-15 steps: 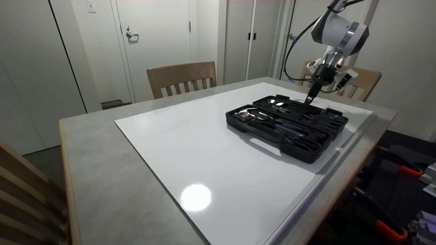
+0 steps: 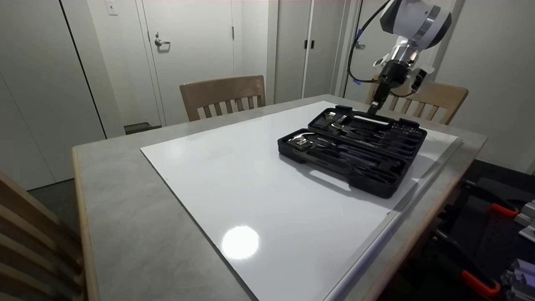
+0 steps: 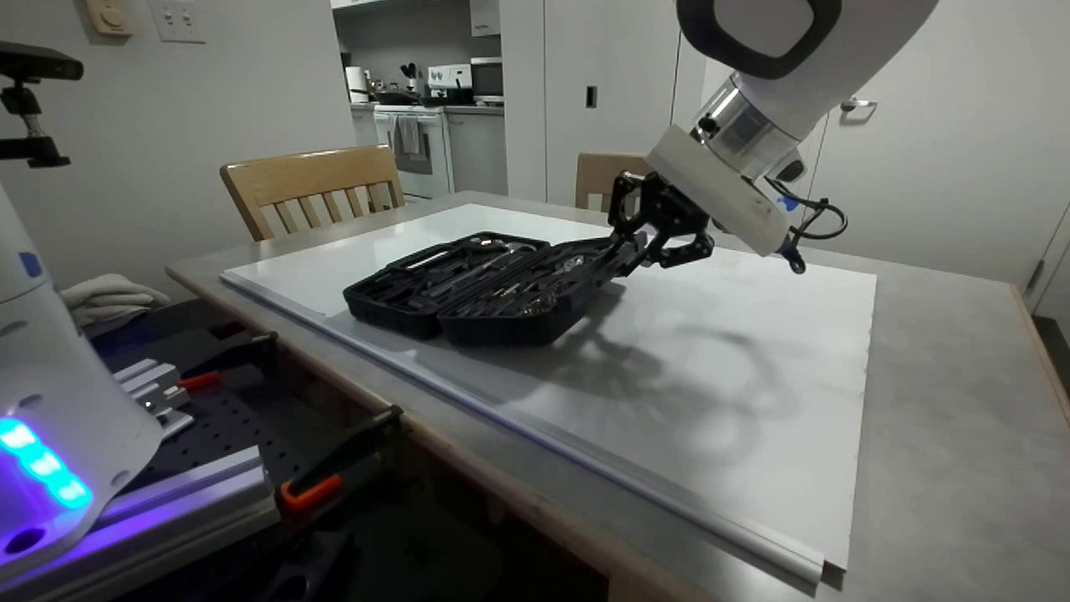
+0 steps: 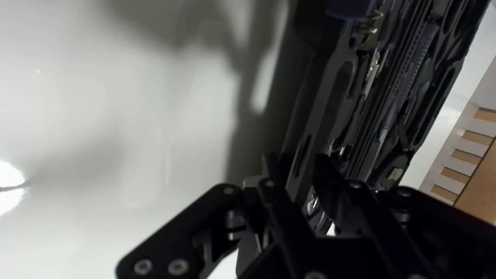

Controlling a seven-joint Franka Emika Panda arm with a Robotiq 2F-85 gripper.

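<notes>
A black tool case (image 2: 346,173) lies opened out on the white board, with hand tools in both halves. Its far half (image 2: 396,135) is tilted, the outer edge raised off the board. My gripper (image 2: 372,109) is shut on that raised edge, by the handle. From the other side, the gripper (image 3: 629,256) reaches down at a slant to the right edge of the case (image 3: 512,326). In the wrist view the rim of the case (image 4: 300,160) runs between the two dark fingers of the gripper. The fingertips' exact contact is dark and hard to make out.
The white board (image 2: 225,175) is bare to the left of the case. A raised rail (image 3: 522,431) follows one side of it. Wooden chairs (image 2: 225,93) stand around the table, and orange-handled clamps (image 3: 311,492) sit by the robot's base.
My gripper has risen slightly, and the far half of the case has tilted up with its outer edge. The near half has shifted a little.
</notes>
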